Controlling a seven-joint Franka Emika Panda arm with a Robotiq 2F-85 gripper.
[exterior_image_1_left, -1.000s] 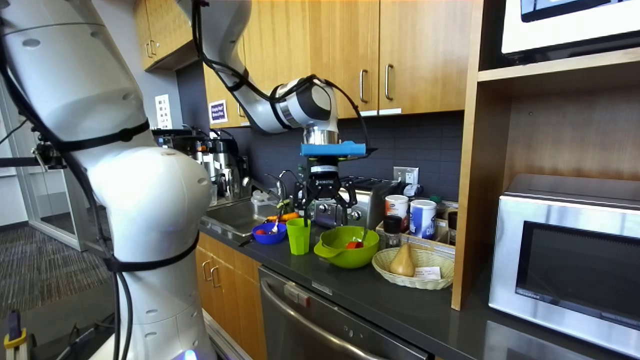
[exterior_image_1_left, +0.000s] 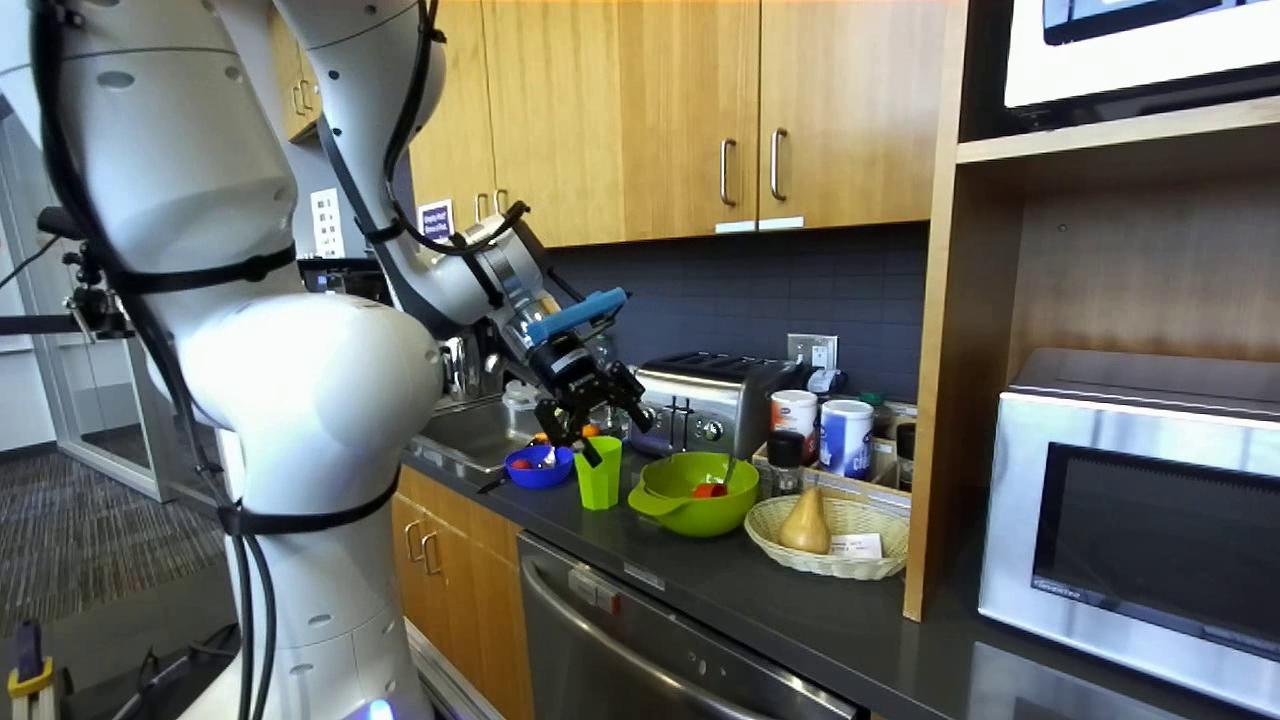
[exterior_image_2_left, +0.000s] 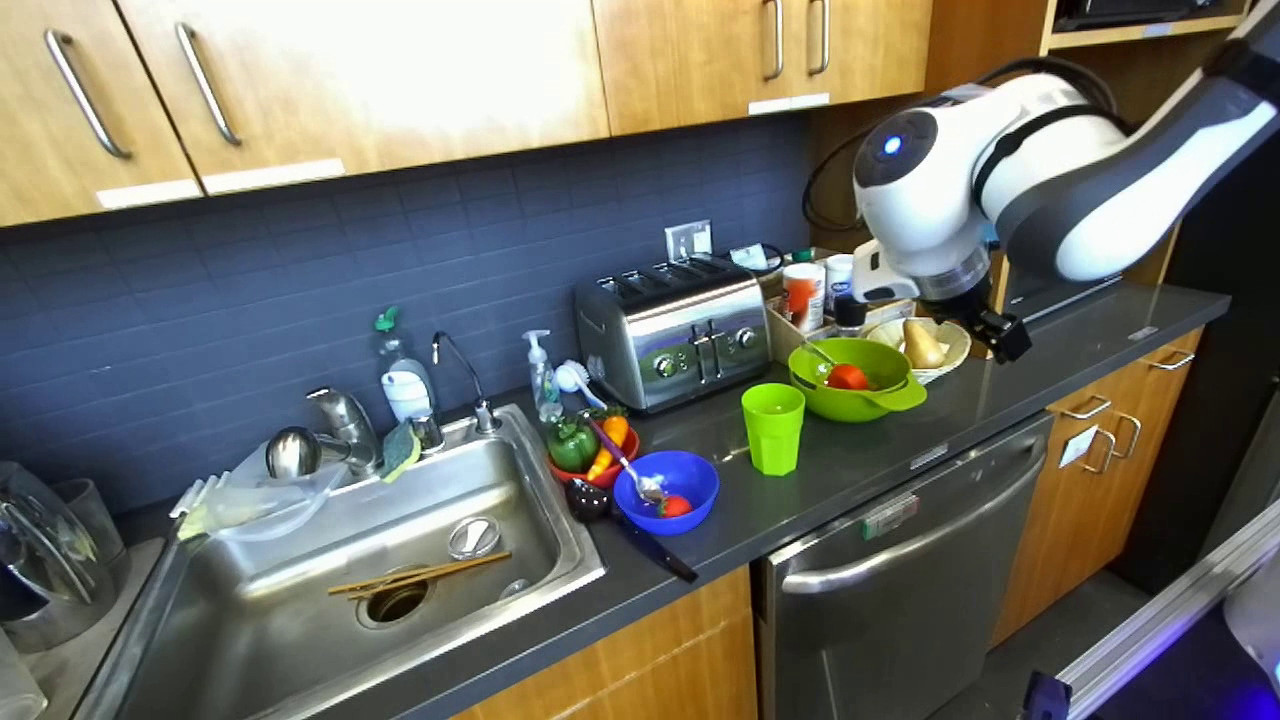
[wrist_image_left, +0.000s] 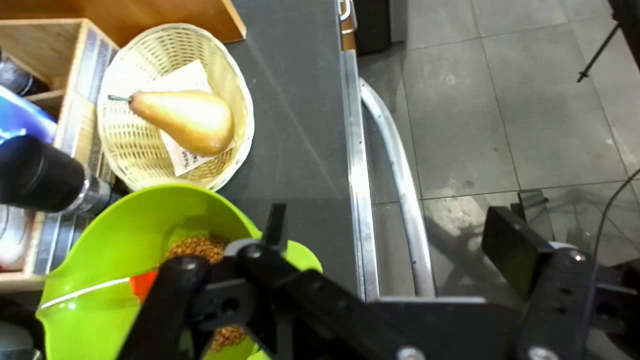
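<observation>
My gripper (exterior_image_1_left: 614, 434) is tilted in the air at the front of the counter, its two fingers (wrist_image_left: 275, 227) wide apart with nothing between them. In the wrist view the gap between them lies over the counter's front edge and the floor. A green bowl (exterior_image_2_left: 836, 403) holds brown grains and a red item with a thin handle; part of it is hidden behind the gripper in the wrist view. Left of this bowl stands a green cup (exterior_image_2_left: 773, 434). Further left is a blue bowl (exterior_image_2_left: 708, 484) with a spoon and a red item in it.
A wicker basket (wrist_image_left: 238, 153) with a pear (wrist_image_left: 190, 120) sits beside the green bowl. Behind are a toaster (exterior_image_2_left: 681, 340) and a wooden box of containers. The sink (exterior_image_2_left: 282, 606) lies at the left, a dark knife (exterior_image_2_left: 654, 550) near it. The counter's front strip is bare except for the dark knife.
My arm has pulled back from above the cup and green bowl, toward the robot's base. The gripper has gone from pointing straight down to tilted. Cup and bowls have not moved.
</observation>
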